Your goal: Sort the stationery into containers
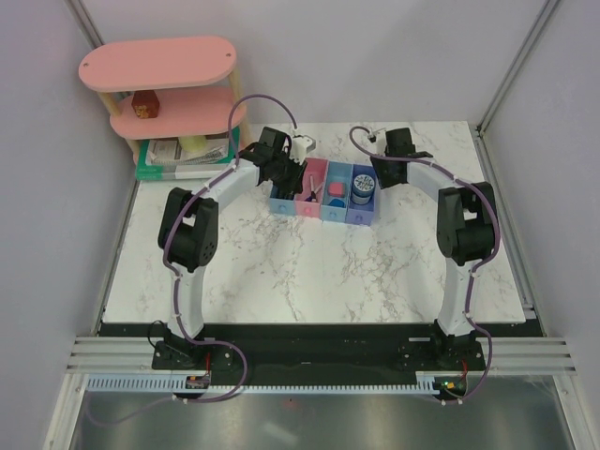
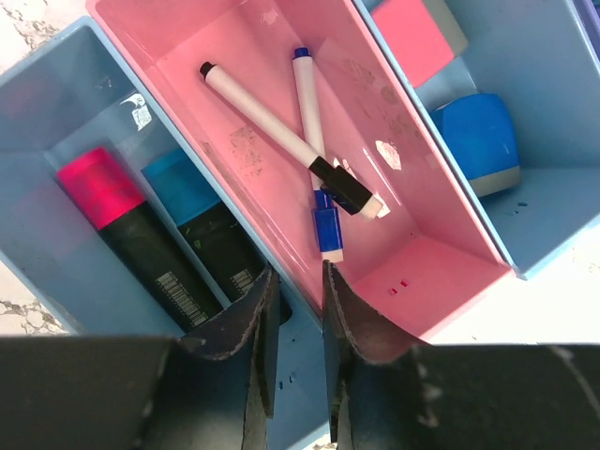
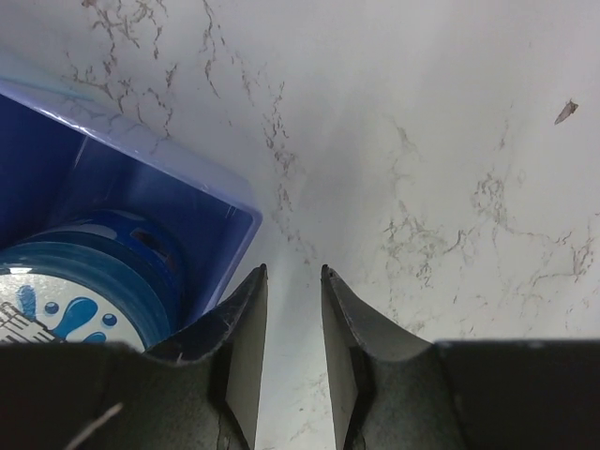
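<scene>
A row of joined open containers stands at the back middle, slightly turned. The left blue container (image 2: 42, 234) holds thick black markers with pink (image 2: 98, 183) and blue (image 2: 178, 183) caps. In the pink container (image 2: 422, 169) lie two white pens (image 2: 262, 117), crossed. A pink-and-grey block (image 2: 412, 42) and a blue-and-grey block (image 2: 478, 141) sit in the light blue container (image 2: 558, 103). The purple container (image 3: 159, 155) holds a round blue tub (image 1: 362, 186). My left gripper is shut on the adjoining blue and pink walls. Beside the purple container's outer wall, my right gripper is part open, only tabletop showing between its fingers.
A pink two-tier shelf (image 1: 159, 64) stands at the back left, with a small brown house-shaped object (image 1: 145, 104) on it. Green-edged books or folders (image 1: 169, 171) lie beneath. The marble table (image 1: 281, 272) is clear in front and at the right.
</scene>
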